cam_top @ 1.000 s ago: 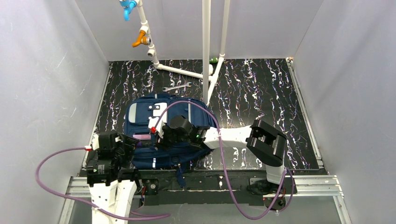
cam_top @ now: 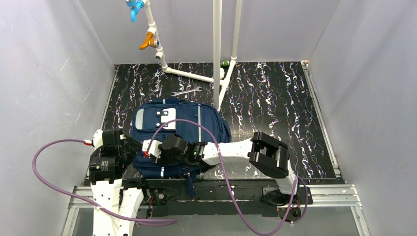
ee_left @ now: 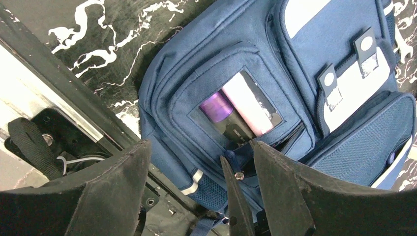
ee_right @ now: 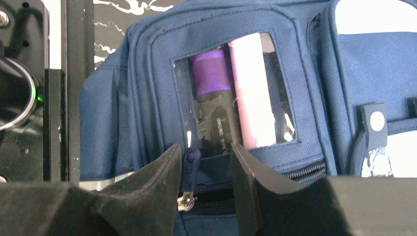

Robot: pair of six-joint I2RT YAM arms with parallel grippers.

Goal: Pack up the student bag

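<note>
A navy backpack (cam_top: 214, 123) lies flat at the left of the dark work surface. Behind the clear window of its small pocket (ee_left: 206, 71) rest a purple-capped black glue stick (ee_right: 211, 88) and a pale pink item (ee_right: 253, 93). My right gripper is over the pocket's zipper (ee_right: 307, 172), fingers apart. Between its fingers stands the blue zipper pull (ee_right: 191, 169), with a gap showing to the right finger. Wide open above the bag's near-left corner, my left gripper has nothing visibly held.
A wrench (cam_top: 187, 92) lies behind the bag, near the white pipe frame (cam_top: 196, 76). Bare surface (cam_top: 275, 98) stretches off to the right. A metal rail (cam_top: 332, 191) borders the front edge.
My right gripper has moved left and toward the front, over the pocket window. The left gripper has shifted slightly toward the back. The bag has stayed in place.
</note>
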